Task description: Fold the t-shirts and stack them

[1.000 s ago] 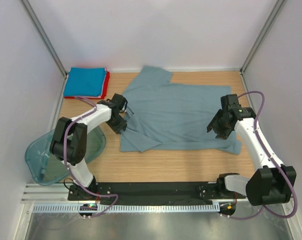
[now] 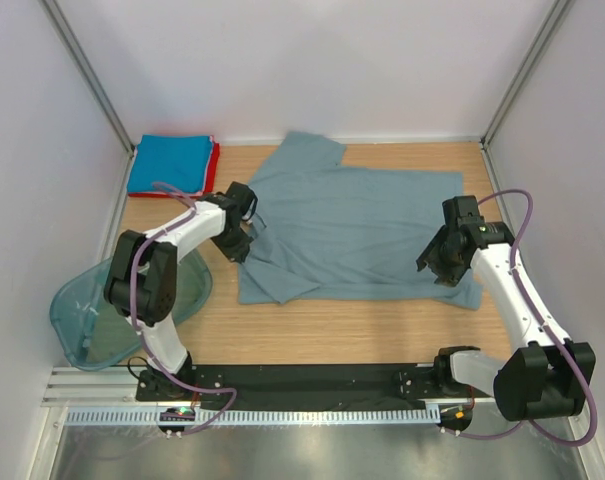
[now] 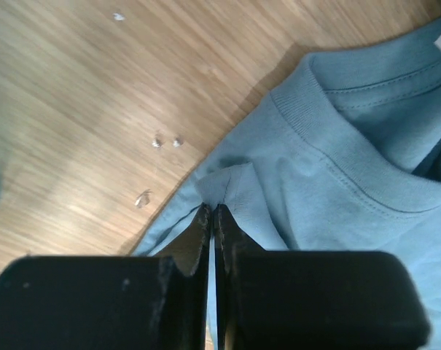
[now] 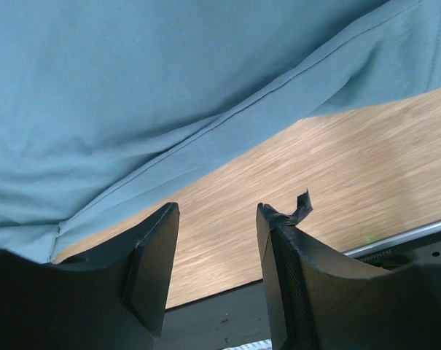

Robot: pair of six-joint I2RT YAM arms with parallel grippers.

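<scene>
A blue-grey t-shirt lies spread across the table, its left end partly folded over and one sleeve pointing to the back. At its left side near the collar, my left gripper is shut on a pinched bit of the shirt, a small fold of cloth rising between the fingertips. The collar curves just to the right of that grip. Over by the shirt's front right edge, my right gripper is open and empty, with the hem beyond its fingers.
Folded blue cloth sits on a red item at the back left. A translucent green basket stands at the left edge under the left arm. Bare wood runs along the table's front.
The right gripper stays open and has shifted only slightly along the hem.
</scene>
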